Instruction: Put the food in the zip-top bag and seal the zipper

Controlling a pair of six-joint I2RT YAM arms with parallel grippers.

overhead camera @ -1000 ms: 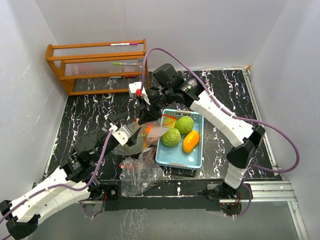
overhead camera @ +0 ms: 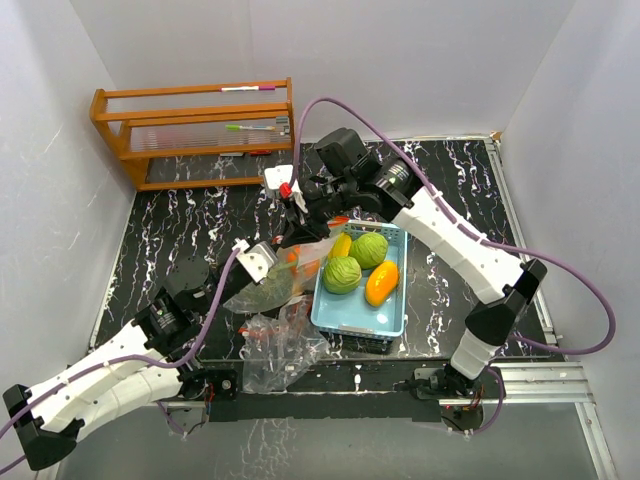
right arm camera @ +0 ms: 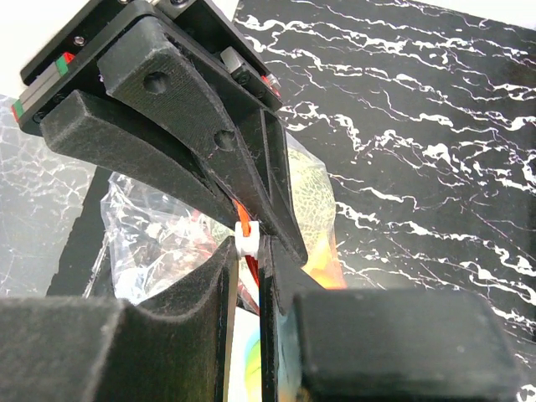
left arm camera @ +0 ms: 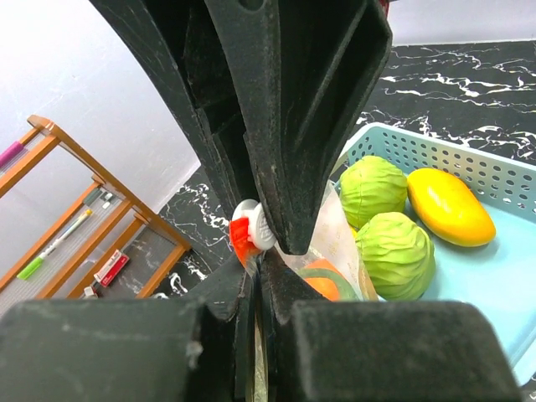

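A clear zip top bag (overhead camera: pixel 255 298) with an orange-red zipper edge and food inside lies left of the blue basket. Orange and green food (left arm camera: pixel 322 283) shows through its film. In the right wrist view, a white slider (right arm camera: pixel 246 240) sits at the tips of my right gripper, which is shut on it. Close beside it, my left gripper is shut, with a thin strip of bag film between its fingers. Both grippers meet at the bag's mouth, hiding much of the zipper.
The blue basket (overhead camera: pixel 355 318) holds green cabbages (overhead camera: pixel 343 275) and a yellow-orange fruit (overhead camera: pixel 382 284). Another clear plastic bag (overhead camera: pixel 278 352) lies near the front edge. A wooden rack (overhead camera: pixel 190 115) stands back left. The counter right of the basket is clear.
My left gripper has moved right and slightly toward the back, closer to my right gripper. The right arm has shifted slightly rightward. The orange zipper line over the basket has moved and looks narrower.
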